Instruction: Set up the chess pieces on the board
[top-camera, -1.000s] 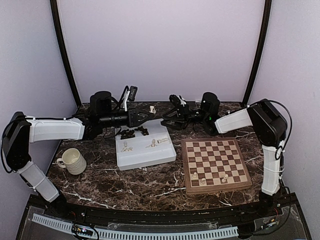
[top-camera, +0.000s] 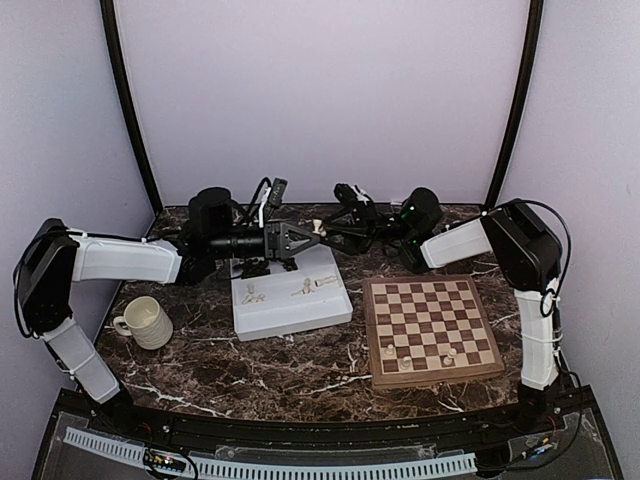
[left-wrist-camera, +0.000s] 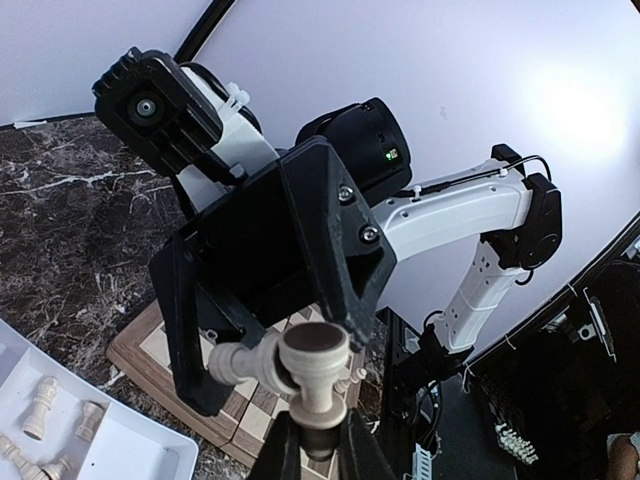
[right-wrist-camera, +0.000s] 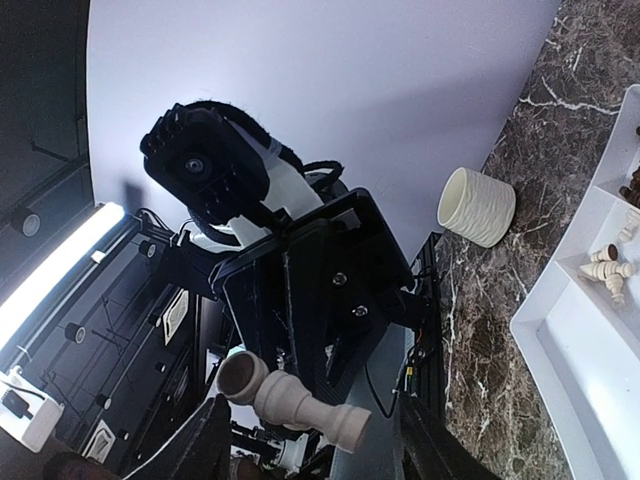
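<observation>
A white chess piece (top-camera: 316, 226) is held up above the tray, between the two grippers. My left gripper is shut on its lower part. My right gripper is open close around the piece, which shows sideways in the right wrist view; whether its fingers touch it is unclear. The chessboard (top-camera: 372, 340) at the right carries several white pieces along its near side. The white tray (top-camera: 290, 326) holds white pieces lying in the front and dark pieces behind, partly hidden by the left arm.
A white mug (top-camera: 149, 323) stands at the front left of the marble table. The table is bare in front of the tray.
My left gripper has moved right with the piece, and my right gripper has come slightly left toward it, so the two now nearly meet.
</observation>
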